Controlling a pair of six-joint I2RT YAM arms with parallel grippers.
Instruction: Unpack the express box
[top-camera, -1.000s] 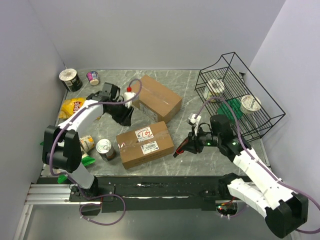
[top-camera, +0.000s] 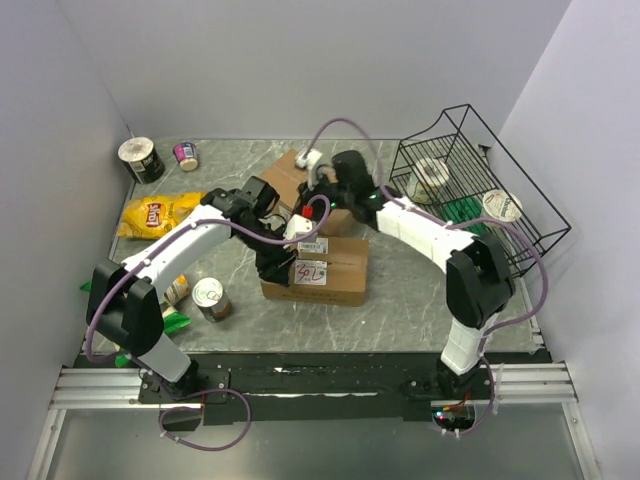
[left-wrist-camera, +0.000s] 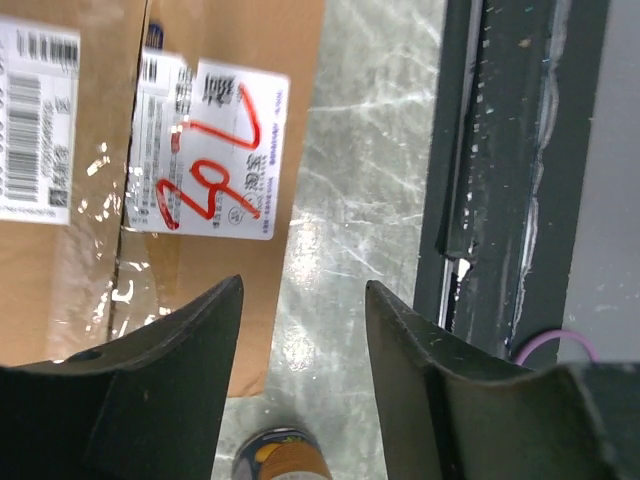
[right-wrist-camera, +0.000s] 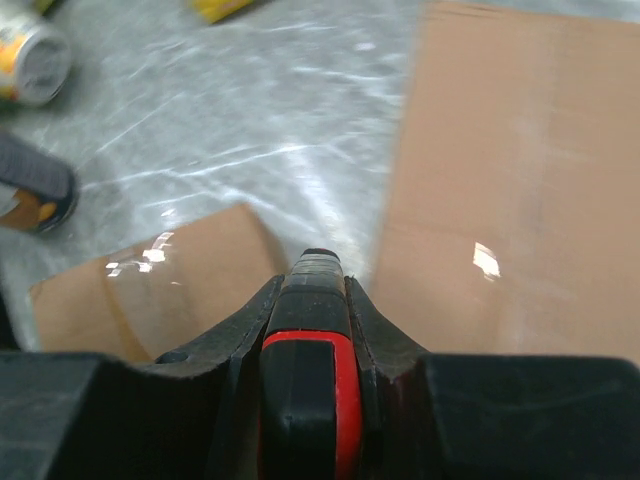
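Note:
The front cardboard box lies flat, labels up, with its long sides left to right. My left gripper is over its left part; in the left wrist view its fingers stand apart at the box's edge, with nothing seen between them. My right gripper is over the rear box. In the right wrist view it holds a red-and-black tool pointing forward, above blurred cardboard.
Chips, cans and green packets crowd the left side. A wire rack with round tubs stands at the right. Bare table shows right of the front box.
The front box has turned, now lying left to right. My left gripper has come down toward the front; my right arm has swung from the front right to over the rear box.

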